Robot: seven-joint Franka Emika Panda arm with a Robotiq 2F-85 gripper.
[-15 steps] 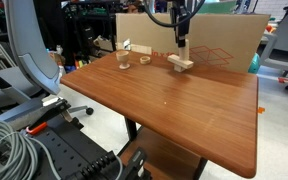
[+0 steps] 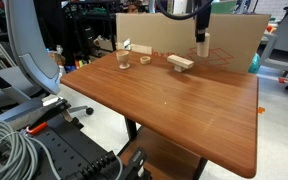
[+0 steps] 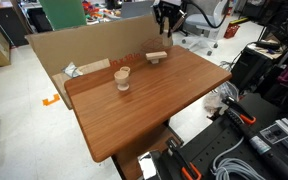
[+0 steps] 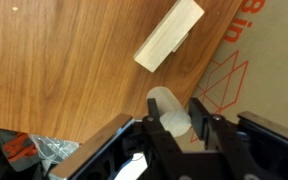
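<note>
A pale, whitish cylinder [image 4: 170, 112] is held end-on in my gripper, which is shut on it in the wrist view. In exterior view 1 the same cylinder [image 2: 202, 46] hangs below the gripper [image 2: 203, 33], above the far part of the table. To its left, a light wooden block [image 2: 180, 62] sits on the tabletop, apart from the cylinder. The wrist view has this block [image 4: 169, 34] above the held piece, with bare wood around it.
A beige cup [image 3: 122, 77] stands on the wooden table [image 3: 129, 121], with a small round piece [image 2: 144, 60] near it. A cardboard panel [image 2: 246, 43] borders the far edge. Much of the tabletop toward the front is clear.
The gripper and cylinder have moved right, from over the wooden block to a spot beside it in exterior view 1. The block and cup have stayed put.
</note>
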